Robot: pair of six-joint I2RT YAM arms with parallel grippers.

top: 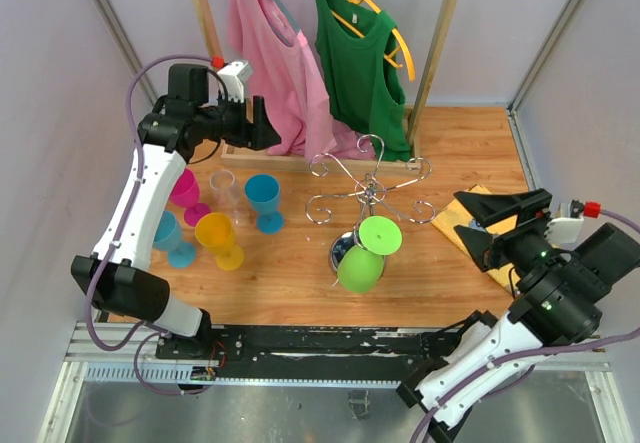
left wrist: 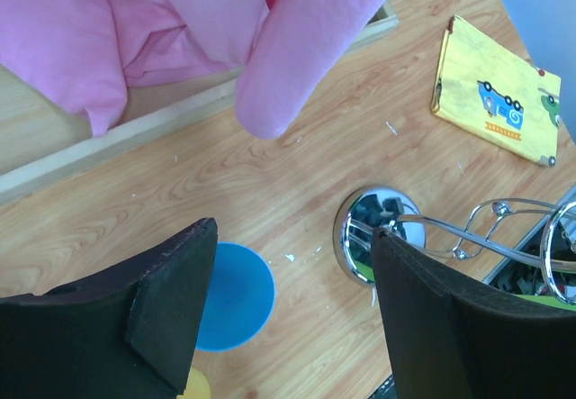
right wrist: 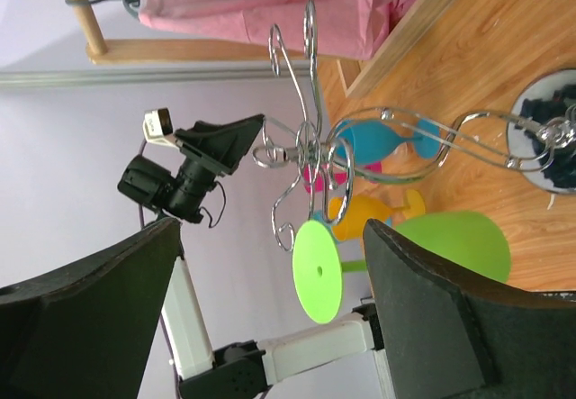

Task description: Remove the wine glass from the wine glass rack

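A green wine glass (top: pixel 360 268) hangs upside down from the front arm of the silver wire rack (top: pixel 370 193), its round foot uppermost. In the right wrist view the green glass (right wrist: pixel 454 241) lies beyond and between the fingers, apart from them. My right gripper (top: pixel 472 231) stands open to the right of the rack, with nothing held. At the upper left, my left gripper (top: pixel 268 123) is open and empty, near the pink shirt. The rack's round chrome base (left wrist: pixel 371 228) shows in the left wrist view.
Several coloured cups stand left of the rack, among them a blue cup (top: pixel 264 201) and a yellow cup (top: pixel 219 238). Pink (top: pixel 280 63) and green (top: pixel 360 63) shirts hang behind. A folded yellow cloth (top: pixel 497 263) lies at the right, partly under my right gripper.
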